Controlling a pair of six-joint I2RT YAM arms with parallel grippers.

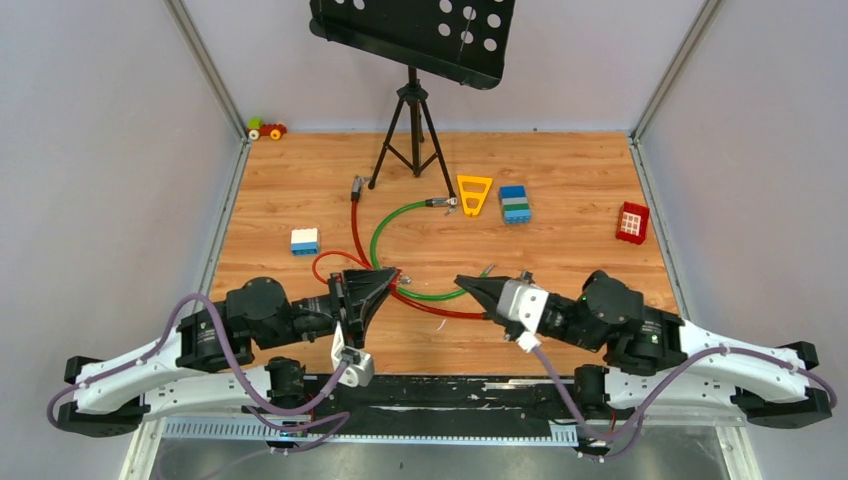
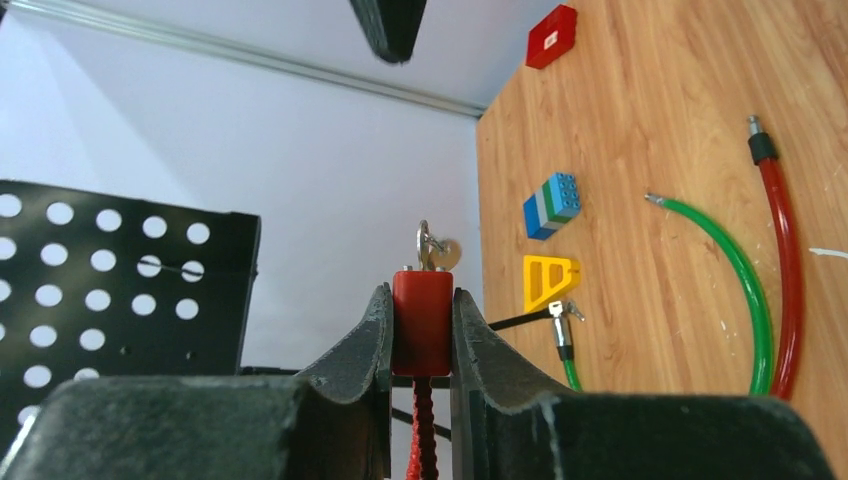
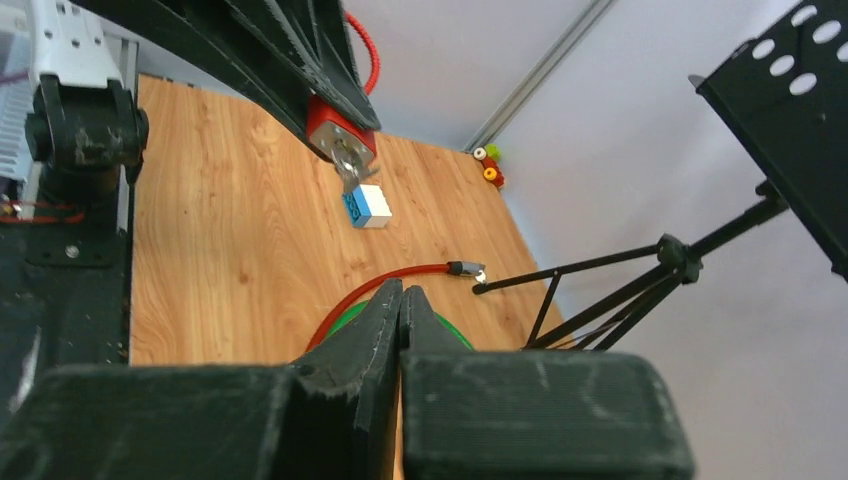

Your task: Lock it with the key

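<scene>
A red lock body point(image 2: 422, 322) is clamped between the fingers of my left gripper point(image 1: 393, 278). Its metal end face shows in the right wrist view, where a silver key point(image 3: 348, 165) sticks out of it; the left wrist view shows the key's bow point(image 2: 424, 240) too. A red cord point(image 2: 422, 435) trails from the lock's other end. To the right of it, apart from lock and key, is my right gripper point(image 1: 460, 281), its fingertips point(image 3: 388, 300) together and nothing showing between them. How the key is turned inside the lock is hidden.
A black music stand point(image 1: 415, 100) rises at the back. Red and green cables point(image 1: 388, 232) curve over the wooden table below the grippers. Blue blocks point(image 1: 515, 207), a yellow triangle point(image 1: 466, 202), a white-and-blue block point(image 1: 305, 243) and a red box point(image 1: 632, 222) lie around. The table's right part is mostly bare.
</scene>
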